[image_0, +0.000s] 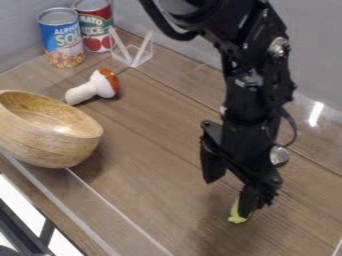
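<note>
My black gripper (234, 180) is lowered at the right of the table, open, its fingers down around a pale green-handled utensil (237, 216). Only the handle's end shows below the fingers, and part of the utensil's metal head (278, 157) shows behind the gripper. Whether the fingers touch the handle I cannot tell.
A wooden bowl (40, 130) sits at the left. Behind it lie a white and orange mushroom-like object (94, 87), two cans (62, 38) and a small clear plastic rack (131, 52). The middle of the wooden table (154, 160) is clear.
</note>
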